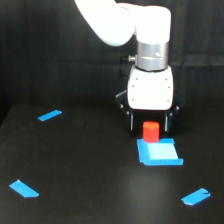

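Note:
A small red block (151,131) stands upright at the back edge of a white square (162,152) bordered with blue tape, right of the middle. Directly above and around it is my gripper (150,126), pointing down under its white hand. Its dark fingers are spread wide, one to either side of the block, with dark gaps between them and the red sides. Against the black background the fingertips are hard to make out. Whether the block touches the white square or stands just behind it cannot be told from this view.
Strips of blue tape lie on the black table: one at the back left (50,115), one at the front left (24,189) and one at the front right (196,197). The table's left and middle are otherwise clear.

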